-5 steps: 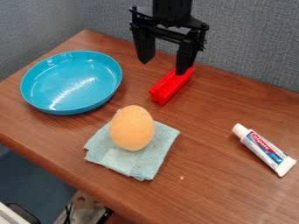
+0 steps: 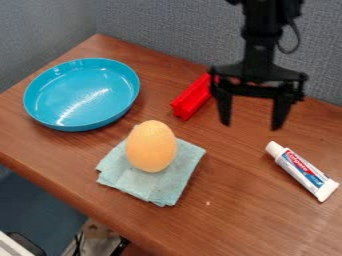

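Note:
My black gripper (image 2: 251, 112) hangs open over the back right of the wooden table, its fingers apart with nothing between them. It is above and to the right of a red bar (image 2: 193, 95). An orange egg-shaped object (image 2: 151, 146) rests on a folded pale blue cloth (image 2: 171, 184) in the front middle. A white toothpaste tube (image 2: 301, 172) lies at the right, in front of the gripper and a little to its right.
A blue plate (image 2: 80, 93) sits at the left of the table. The table's front left edge drops to a dark floor, and a grey padded wall runs behind. The front right of the table is clear.
My gripper has moved right and down in the view, away from above the red bar toward the toothpaste side. The objects on the table look unmoved.

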